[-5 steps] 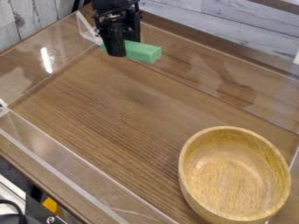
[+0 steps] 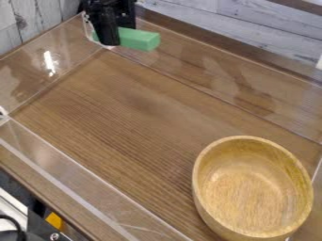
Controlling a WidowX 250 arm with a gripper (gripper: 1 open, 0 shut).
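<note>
My black gripper (image 2: 108,30) is at the top left of the camera view, shut on a green block (image 2: 136,40) that sticks out to the right of its fingers. The block is held near the back left of the wooden table (image 2: 126,122); whether it touches the surface I cannot tell.
A round wooden bowl (image 2: 251,185) stands at the front right of the table. The middle of the table is clear. A pale planked wall (image 2: 251,24) runs along the back.
My gripper has moved up and to the left in the view, toward the back corner, with the green block in it. The bowl has not moved.
</note>
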